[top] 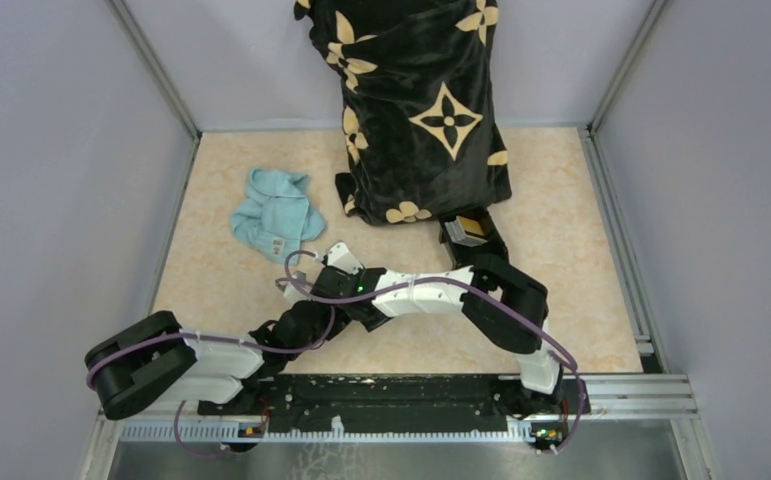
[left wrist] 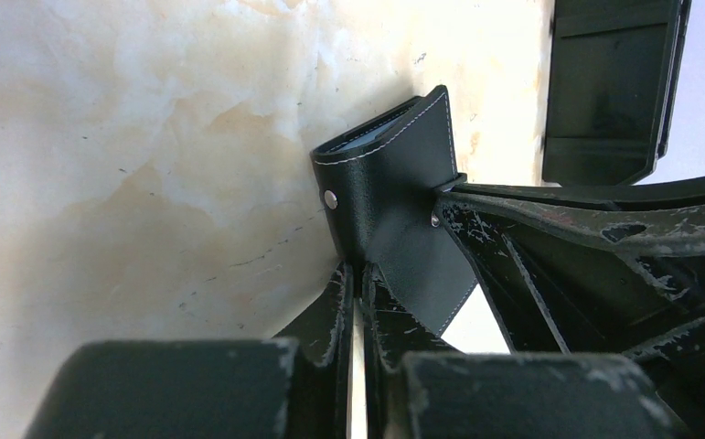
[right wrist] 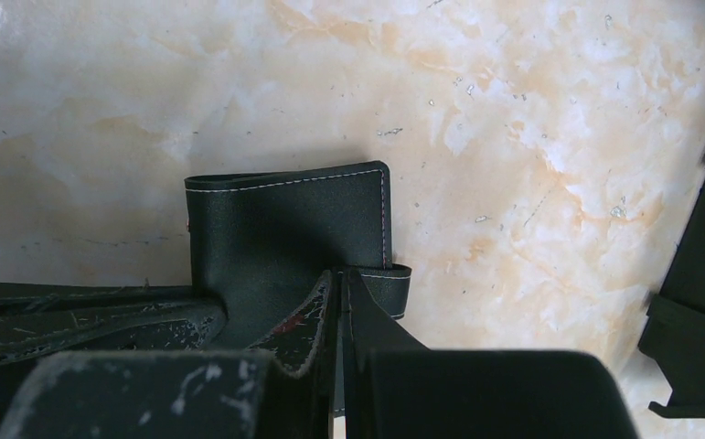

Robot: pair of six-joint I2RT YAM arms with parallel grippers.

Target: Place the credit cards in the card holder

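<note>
The card holder [left wrist: 403, 201] is a black leather fold with white stitching, standing tilted above the table. My left gripper is shut on its lower edge. Seen from the right wrist, the holder [right wrist: 284, 215] faces the camera, and the left gripper's fingers [right wrist: 204, 315] meet its left edge. My right gripper is shut against the holder's face beside the small strap [right wrist: 390, 285]; whether the thin strap is pinched between the tips cannot be made out. Silver and yellow cards [top: 468, 231] lie in a black box in the top view.
The black box [top: 493, 249] stands at the back right, partly behind the right arm. A light blue cloth [top: 277, 214] lies at the back left. A dark patterned blanket [top: 416, 120] covers the back middle. Bare table lies to the right.
</note>
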